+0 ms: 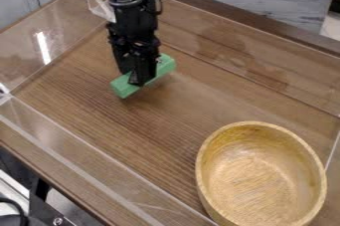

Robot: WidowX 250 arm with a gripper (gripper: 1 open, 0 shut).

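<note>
My gripper, a black arm reaching down from the top, is shut on a green block on the wooden table, left of centre. The block sticks out on both sides of the dark fingers, and the fingertips are hard to make out.
A large round wooden bowl stands at the lower right. A grey board runs along the back. The middle and back right of the table are clear. Some dark and white items sit at the left edge.
</note>
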